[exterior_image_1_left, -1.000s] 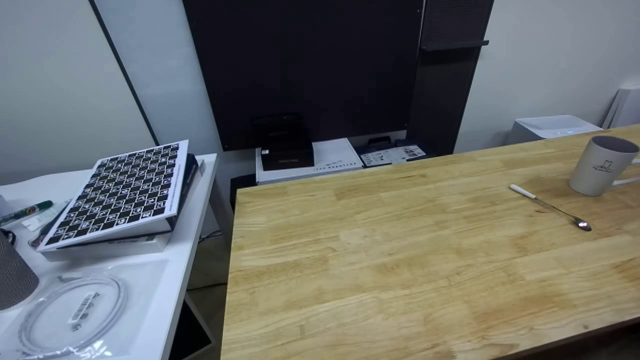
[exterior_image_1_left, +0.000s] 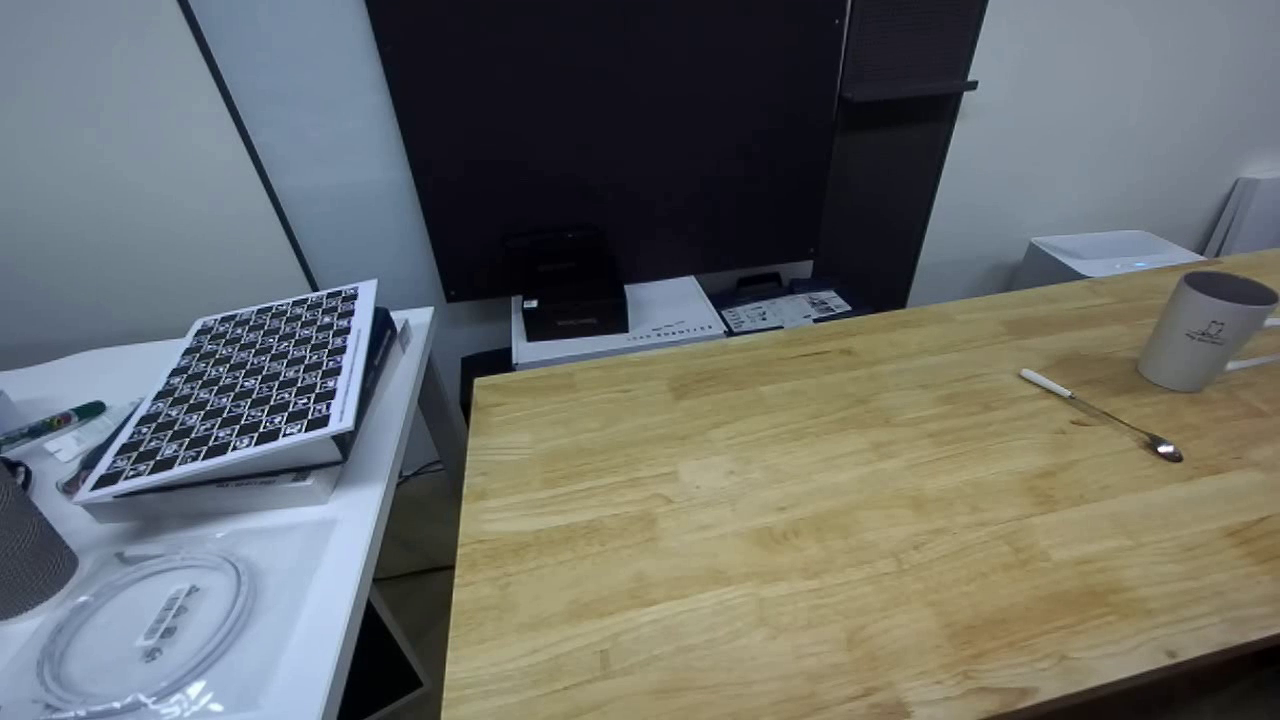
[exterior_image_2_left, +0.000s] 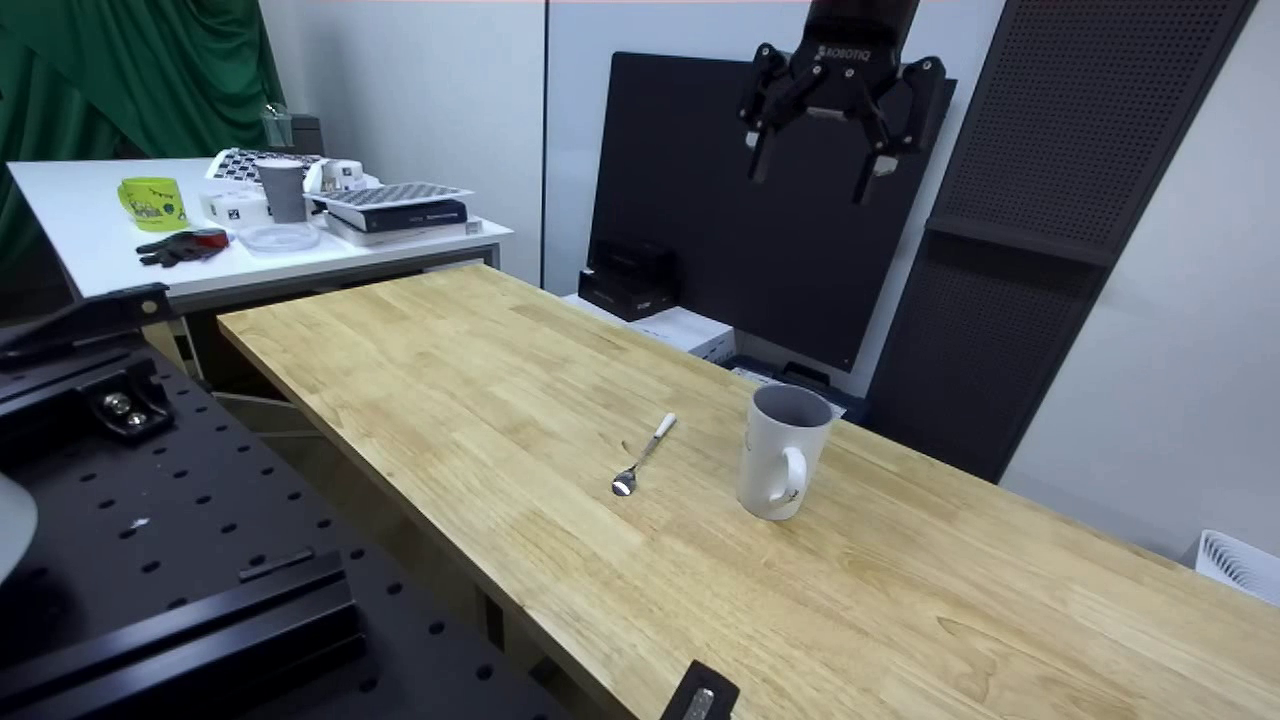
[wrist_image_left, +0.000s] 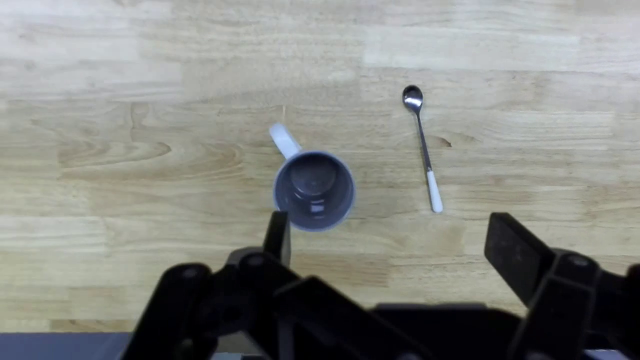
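Note:
On the wooden table stands an upright grey-white mug (exterior_image_2_left: 774, 462), its handle turned toward the camera in exterior view 2. From above, in the wrist view, the mug (wrist_image_left: 315, 191) looks empty. A thin metal spoon with a white handle (wrist_image_left: 424, 147) lies flat beside it, apart from the mug; the same spoon (exterior_image_1_left: 1098, 414) shows at the right in exterior view 1. My gripper (exterior_image_2_left: 816, 174) hangs open high above the table, nothing between its fingers. In the wrist view its fingertips are spread wide, the left one overlapping the mug's rim in the picture only.
Much of the wooden table (exterior_image_1_left: 744, 528) is bare. A white side table (exterior_image_2_left: 108, 216) holding a patterned board, cups and other items stands beyond its far end. A black perforated platform (exterior_image_2_left: 228, 540) runs along the near side.

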